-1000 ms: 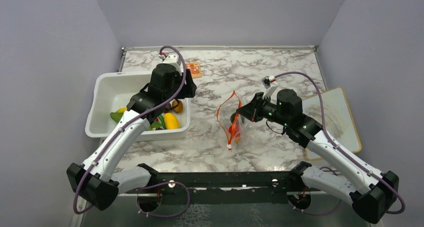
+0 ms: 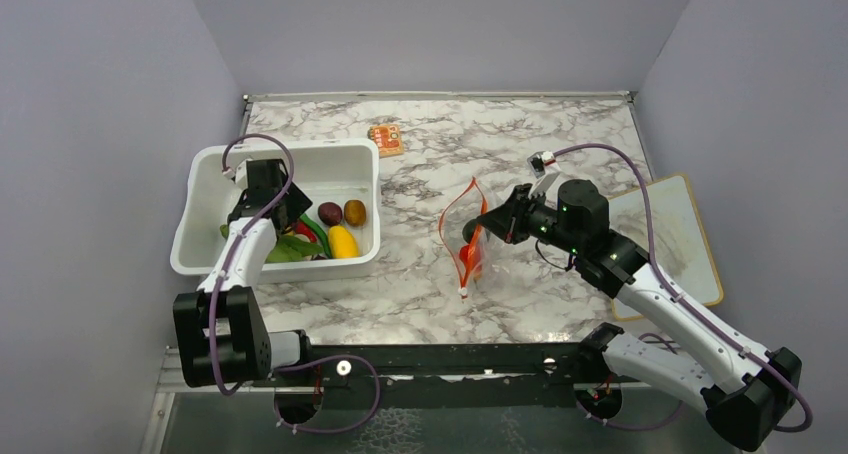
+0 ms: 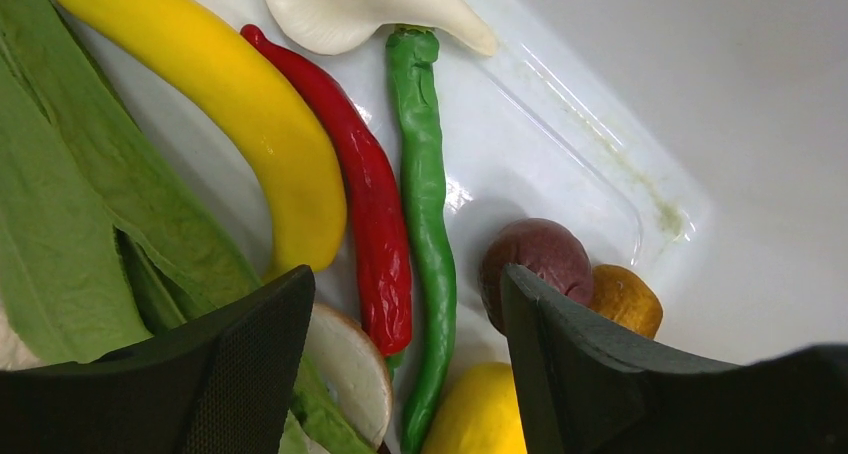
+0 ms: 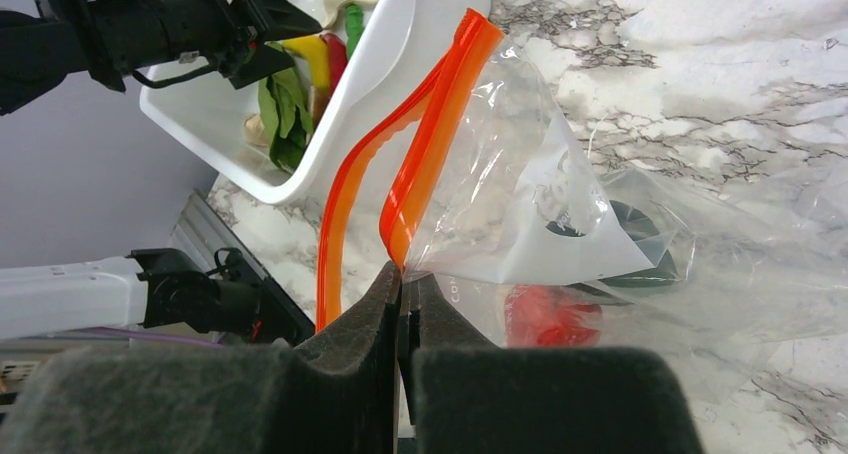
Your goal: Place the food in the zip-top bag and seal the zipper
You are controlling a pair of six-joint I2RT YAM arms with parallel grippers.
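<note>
My left gripper is open above the food in the white bin (image 2: 205, 244), with a red chili (image 3: 375, 224), green pepper (image 3: 425, 214), banana (image 3: 190, 74), leafy greens (image 3: 60, 214), purple round food (image 3: 535, 254), brown food (image 3: 625, 299) and yellow food (image 2: 342, 242) below. My right gripper is shut at the orange zipper rim of the clear bag (image 4: 440, 154), which stands open, holding a dark green item (image 4: 630, 234) and a red item (image 4: 550, 314).
An orange card (image 2: 386, 140) lies behind the bin's right corner. A white board (image 2: 670, 224) is at the right. The marble table is clear behind the bag.
My left arm has swung left and down into the bin, away from the bag. The right gripper stays at the bag's rim, with slight movement.
</note>
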